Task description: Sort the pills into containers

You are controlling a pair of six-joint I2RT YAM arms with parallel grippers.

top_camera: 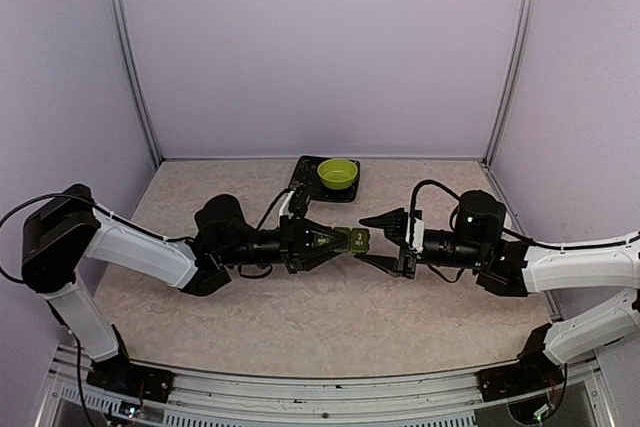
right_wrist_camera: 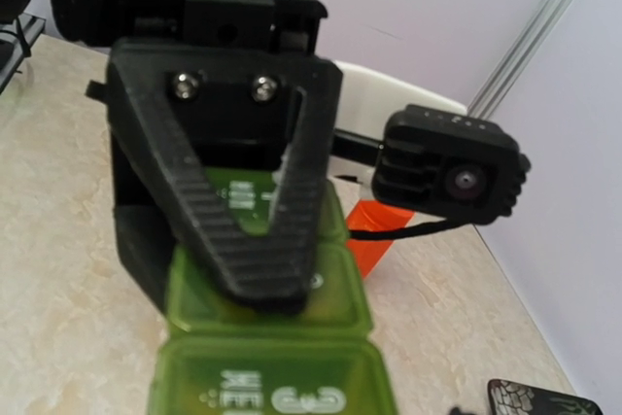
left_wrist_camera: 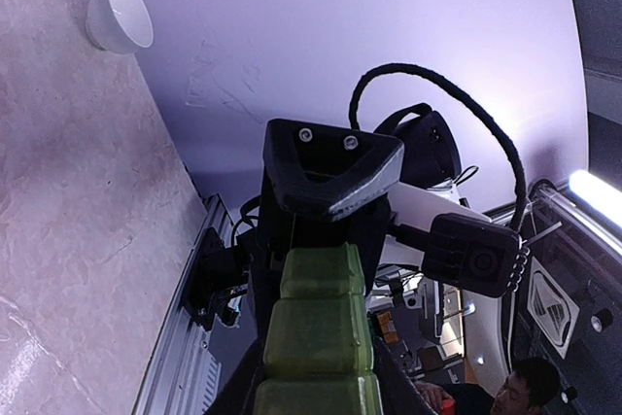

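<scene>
A green pill box with several lidded compartments (top_camera: 358, 240) is held above the table, with my left gripper (top_camera: 327, 240) shut on it and one end sticking out to the right. White lettering shows on the lids of the pill box (right_wrist_camera: 267, 376) in the right wrist view, where a black finger (right_wrist_camera: 262, 269) of my left gripper lies across it. My right gripper (top_camera: 365, 240) faces that free end with its fingers apart, one on each side. In the left wrist view the pill box (left_wrist_camera: 319, 337) points toward the right gripper's black finger (left_wrist_camera: 330, 177). Loose pills cannot be seen.
At the back of the table a green bowl (top_camera: 338, 174) rests on a black tray (top_camera: 309, 187). A white bowl (left_wrist_camera: 120, 15) shows in the left wrist view. Something orange (right_wrist_camera: 375, 230) stands behind the left gripper in the right wrist view. The front table is clear.
</scene>
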